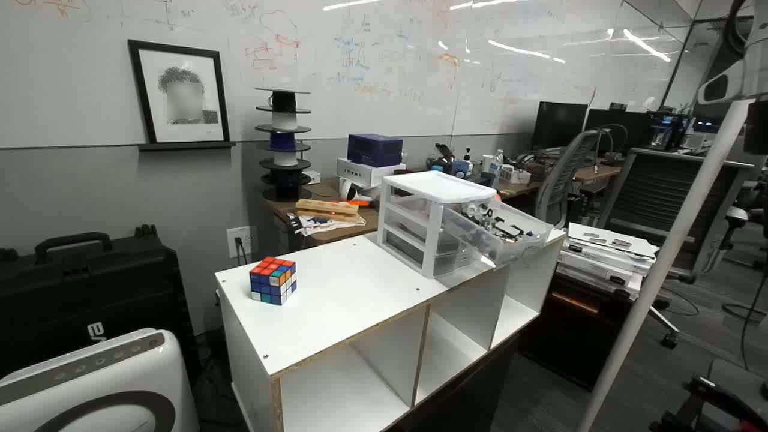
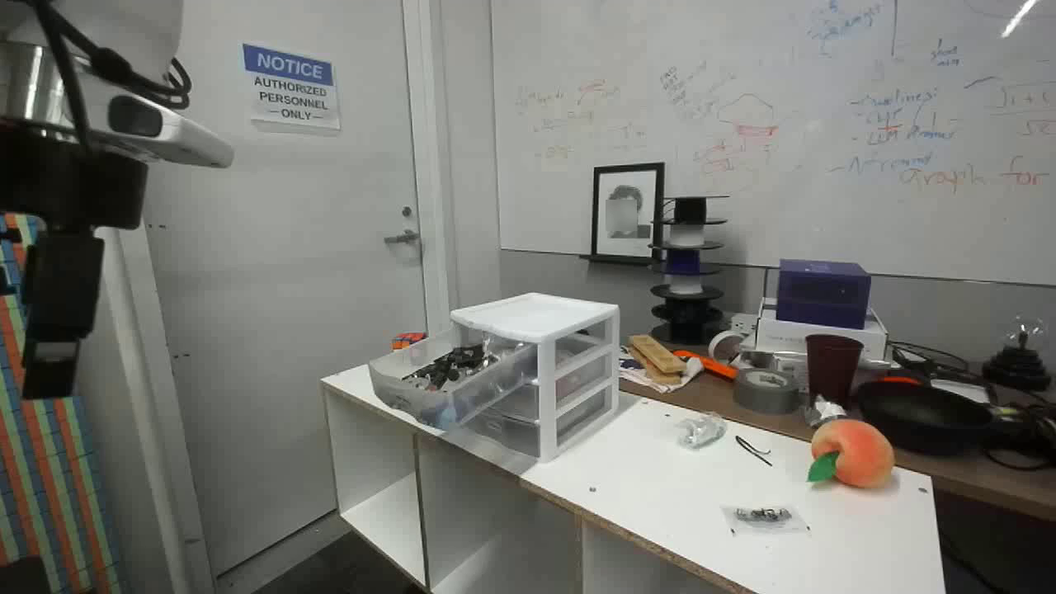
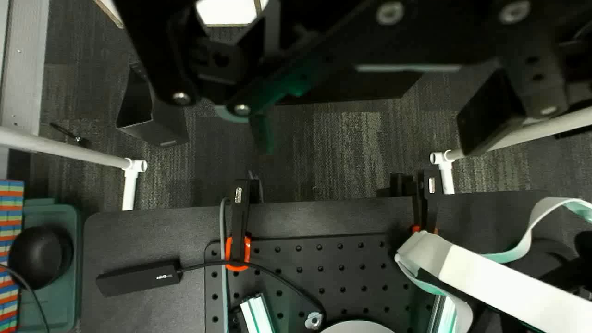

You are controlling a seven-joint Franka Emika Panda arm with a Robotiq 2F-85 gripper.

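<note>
My gripper stands wide open in the wrist view, nothing between its dark finger pads, above carpet and the base table's edge. In exterior view 2 the gripper (image 2: 61, 322) hangs at the far left, well away from the white shelf (image 2: 643, 475). On the shelf is a clear drawer unit (image 1: 440, 188) with its top drawer (image 1: 515, 248) pulled out, full of small dark parts. A Rubik's cube (image 1: 272, 282) sits at one end. Toward the other end lie a peach (image 2: 859, 455), a crumpled clear bag (image 2: 700, 430) and a flat bag of parts (image 2: 764, 516).
A thin black strip (image 2: 754, 450) lies near the peach. Behind the shelf, a brown desk carries a dark cup (image 2: 832, 368), tape (image 2: 767, 392), a pan (image 2: 921, 414) and stacked spools (image 1: 282, 144). A white pole (image 1: 669, 252) rises near the arm. Bare shelf surrounds the cube.
</note>
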